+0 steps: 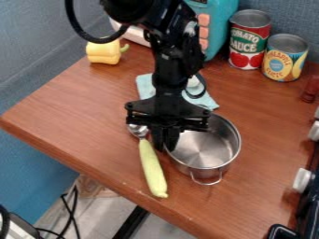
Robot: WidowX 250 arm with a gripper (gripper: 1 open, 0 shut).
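Observation:
My black gripper [163, 137] is low over the left rim of a steel pot [210, 161], just above the top end of a pale yellow-green corn cob [153, 173] lying on the wooden table. A silver utensil, partly hidden, lies by the gripper's left side. The fingers are dark and mostly hidden, so their state is unclear. A light blue cloth [145, 86] lies behind the arm.
A yellow pepper-like object [104, 52] sits at the back left. Two cans [248, 47] [284, 62] and a small red bottle [312, 89] stand at the back right. A black appliance [305, 187] lines the right edge. The table's left part [69, 121] is otherwise clear.

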